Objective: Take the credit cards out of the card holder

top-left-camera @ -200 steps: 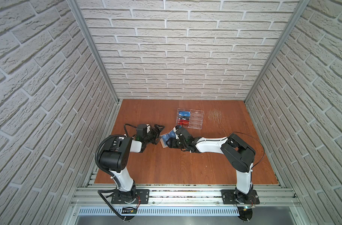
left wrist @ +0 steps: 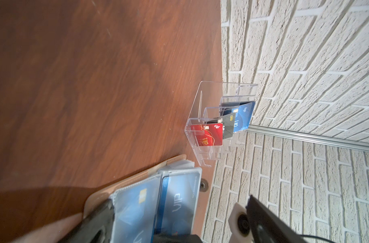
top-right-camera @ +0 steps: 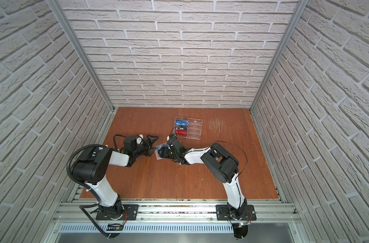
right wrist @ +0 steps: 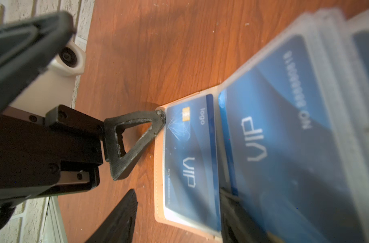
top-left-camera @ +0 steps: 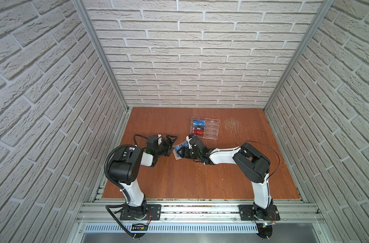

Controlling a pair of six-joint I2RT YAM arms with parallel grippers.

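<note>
The card holder is a tan booklet (right wrist: 159,178) lying open on the table, with clear sleeves. A blue VIP card (right wrist: 192,166) lies in the flat sleeve, and larger in view is another blue card (right wrist: 269,133) on the raised pages at right. My right gripper stands over the holder, its blurred fingers apart, one at the fold between the pages; nothing shows gripped. My left gripper (top-left-camera: 172,145) is open to the left of the holder. One of its fingertips (right wrist: 160,117) touches or nearly touches the holder's edge.
Behind the holder stands a clear acrylic rack (top-left-camera: 212,128). Its left column holds a blue card (left wrist: 245,115), a black card (left wrist: 229,123) and a red card (left wrist: 208,134); the right column looks empty. The front table (top-left-camera: 200,182) is clear.
The right arm's elbow has shifted slightly left and its gripper has edged a little left over the holder. The left arm is almost still.
</note>
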